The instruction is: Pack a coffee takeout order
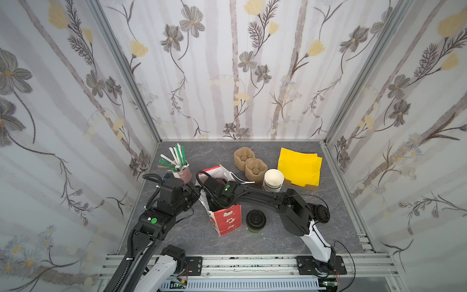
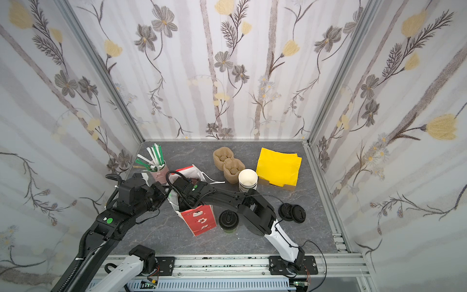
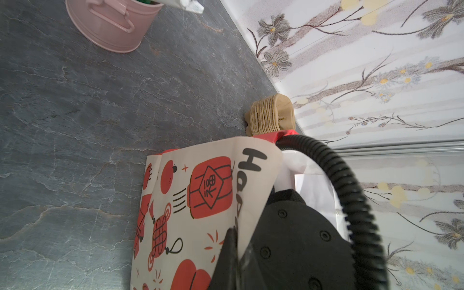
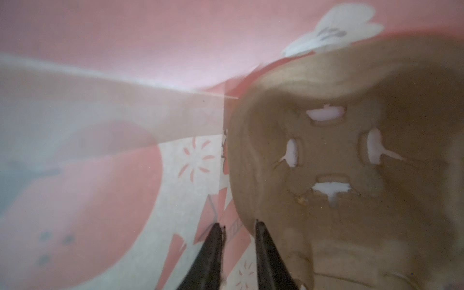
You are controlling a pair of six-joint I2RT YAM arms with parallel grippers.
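The white-and-red paper bag point(image 1: 226, 221) stands in the middle of the table, printed with lanterns. At its left side wall point(image 3: 193, 207) my left gripper is shut on the paper edge, which runs in between its fingers. My right gripper is down inside the bag, its view filled by the bag's printed walls. A brown pulp cup carrier point(image 4: 333, 149) lies in the bag. The right gripper's fingers stand a little apart beside the carrier's rim, and I see nothing clamped between them. A lidded cup point(image 1: 255, 220) stands right of the bag.
Behind the bag are stacked carriers point(image 1: 255, 169) and paper cups point(image 1: 273, 179). Flat yellow sheets point(image 1: 299, 166) lie at the back right. A pink bucket of straws point(image 1: 184, 173) stands at the back left; black lids point(image 2: 291, 212) lie to the right.
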